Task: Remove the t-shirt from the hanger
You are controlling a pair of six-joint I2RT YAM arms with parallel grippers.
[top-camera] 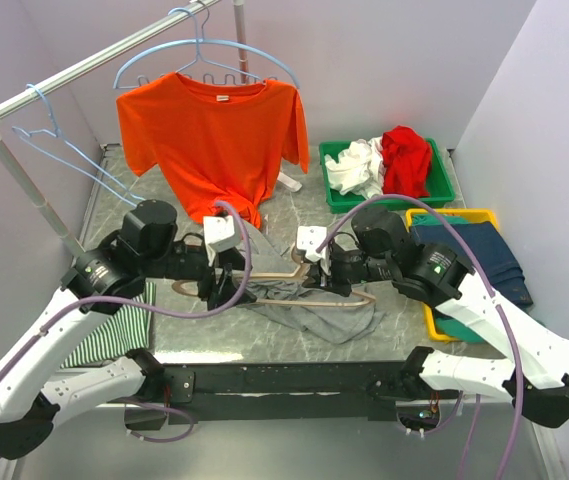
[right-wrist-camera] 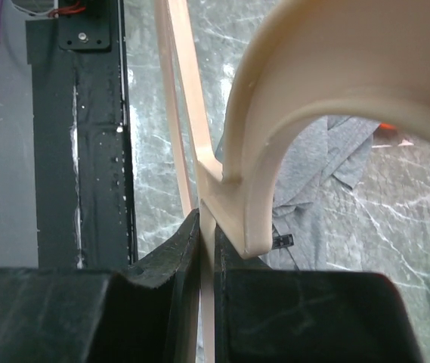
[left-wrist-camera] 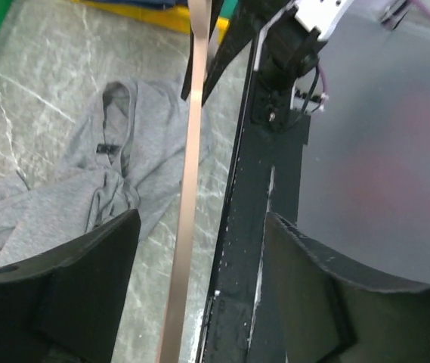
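Note:
A beige hanger (top-camera: 306,303) is held level in mid-air above a crumpled grey shirt (top-camera: 329,325) on the table. My right gripper is shut on the hanger, whose curved hook fills the upper right of that wrist view. My left gripper is part open around the hanger's long bar (left-wrist-camera: 187,189), fingers apart from it in the left wrist view. An orange T-shirt (top-camera: 209,135) hangs from a blue hanger (top-camera: 169,45) on the rail at the back.
A green bin (top-camera: 436,190) of white and red clothes and a yellow bin (top-camera: 429,320) of dark clothes stand on the right. A striped cloth (top-camera: 109,335) lies front left. Empty blue hangers (top-camera: 69,150) hang left.

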